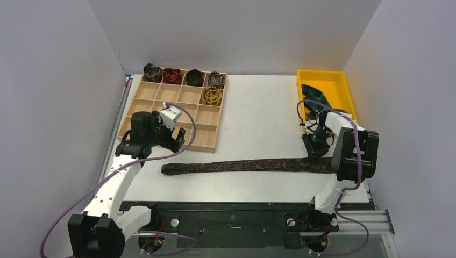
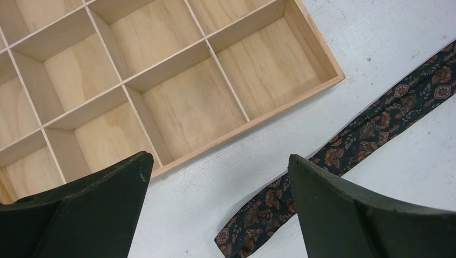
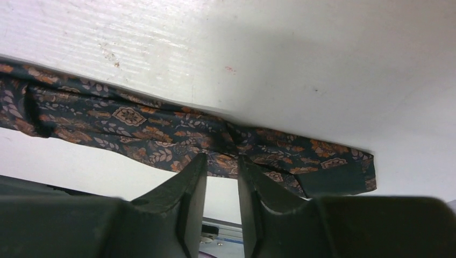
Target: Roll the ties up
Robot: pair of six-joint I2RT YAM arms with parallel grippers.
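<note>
A long dark tie with orange-brown floral print (image 1: 242, 165) lies flat across the table, left to right. My right gripper is over the tie near its right end, its fingers (image 3: 194, 188) a small gap apart. In the right wrist view the tie (image 3: 177, 134) shows a crease just ahead of the fingertips; whether they touch the cloth is unclear. My left gripper hangs wide open and empty at the lower edge of the wooden divided box (image 1: 218, 134). The tie's left end (image 2: 258, 220) shows beneath it.
Rolled ties fill the box's back row, with a yellow roll (image 1: 212, 96) below; several other compartments are empty. At the back right stands a yellow bin (image 1: 337, 88) holding a green tie (image 1: 314, 95). The table's middle (image 1: 258, 118) is clear except for the long dark tie.
</note>
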